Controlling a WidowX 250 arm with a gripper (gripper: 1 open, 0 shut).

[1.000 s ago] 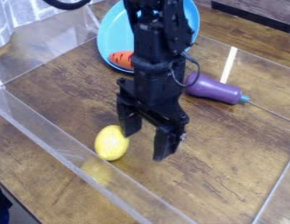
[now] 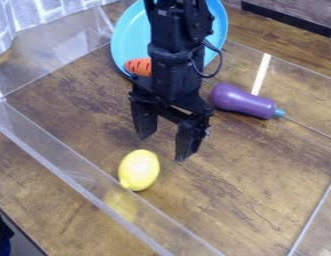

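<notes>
The black gripper [image 2: 165,135] hangs open over the middle of the wooden floor, its two fingers apart with nothing seen between them. A yellow lemon-like object [image 2: 138,170] lies just below and left of it, apart from the fingers. Behind the arm, a blue plate [image 2: 129,30] holds an orange carrot [image 2: 138,66], partly hidden by the arm. A purple eggplant [image 2: 245,103] lies to the right of the arm.
Clear plastic walls [image 2: 74,170] border the wooden work area, one running close along the near left. The floor right of the gripper and at the near right is bare.
The gripper has shifted slightly back and left, upward in the view. The yellow object now sits a little lower and to the right.
</notes>
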